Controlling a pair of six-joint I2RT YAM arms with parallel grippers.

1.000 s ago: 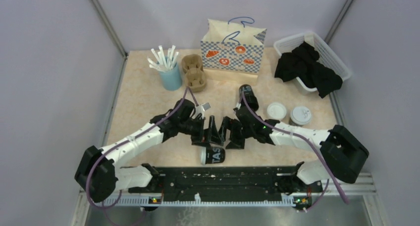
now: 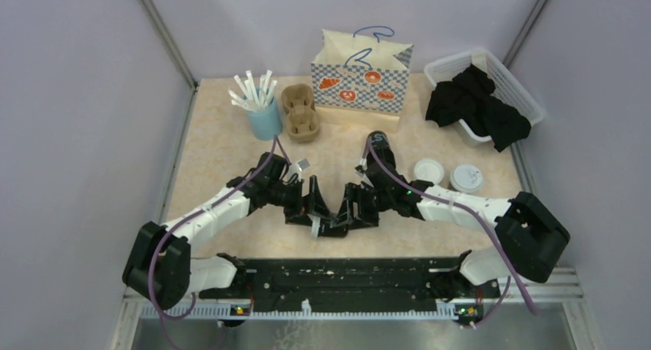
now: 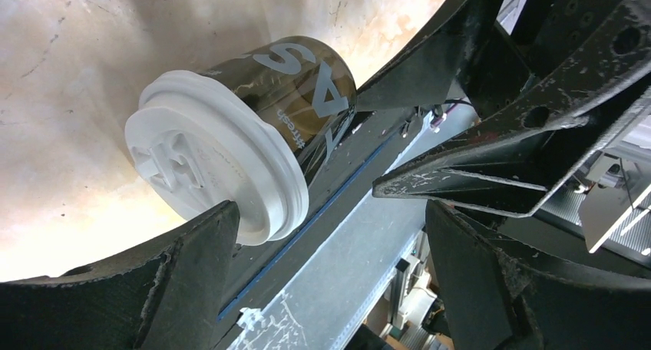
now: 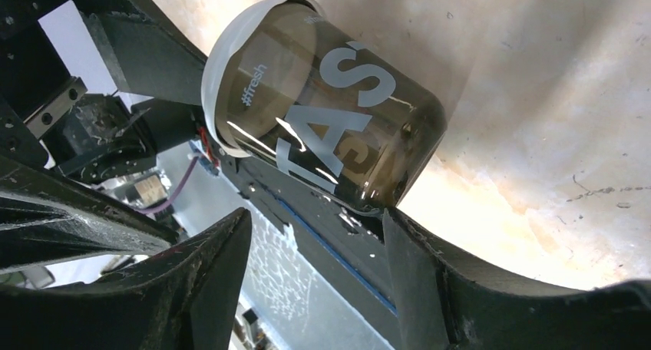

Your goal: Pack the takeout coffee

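A dark coffee cup [image 3: 299,81] with a white lid [image 3: 223,158] lies on its side close to the table's front edge, its lid end to the left from above. My left gripper stands open at the lid end, one finger [image 3: 203,250] overlapping the lid in view. At the base end of the cup [image 4: 330,112], my right gripper has its fingers apart, the tip of one finger [image 4: 411,250] close by the base. Whether either finger touches the cup, I cannot tell. The paper bag [image 2: 359,85] stands upright at the back.
A cardboard carrier [image 2: 305,125] and a blue holder [image 2: 266,122] of white straws stand back left. Beyond my right arm lies another dark cup [image 2: 379,144], with a white lid [image 2: 428,170] and a white-topped container [image 2: 466,178] to its right. A basket [image 2: 513,93] holds black cloth.
The lying cup has shifted a little back from the front edge. My left gripper has moved left; my right gripper has shifted slightly.
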